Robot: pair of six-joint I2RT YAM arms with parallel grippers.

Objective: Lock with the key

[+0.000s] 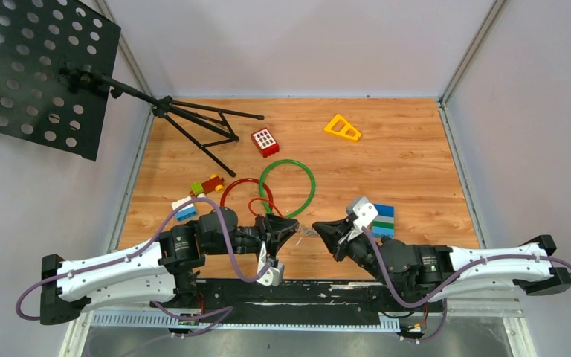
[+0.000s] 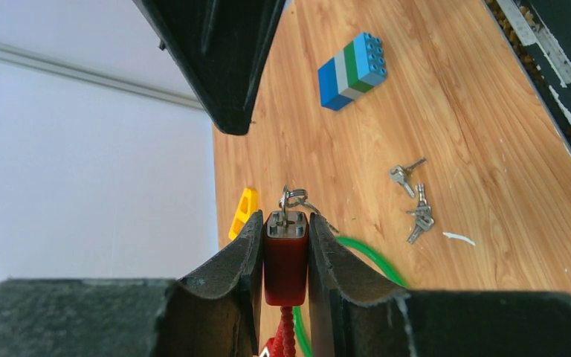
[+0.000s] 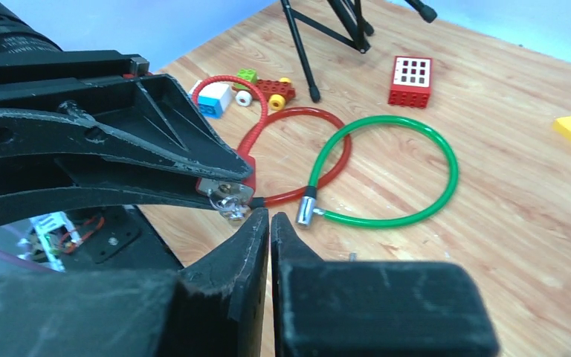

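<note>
My left gripper is shut on the red lock body [image 2: 285, 271], whose metal end faces outward. A ring with small silver keys [image 2: 295, 196] sits at that end; whether a key is inserted is unclear. The lock's red cable [image 3: 227, 77] loops behind the left fingers. Facing it, a short way off, is my right gripper, its fingers almost together with a thin gap and nothing between them. One dark right finger [image 2: 230, 111] shows above the lock in the left wrist view. Loose keys [image 2: 421, 214] lie on the wood.
A green cable lock [image 3: 452, 178] lies on the table, overlapping the red cable [image 1: 224, 195]. A striped block [image 1: 384, 221] stands near the right arm. Further back are a red block [image 1: 265, 142], a yellow triangle [image 1: 342, 128] and a black stand [image 1: 186, 115]. The back right is free.
</note>
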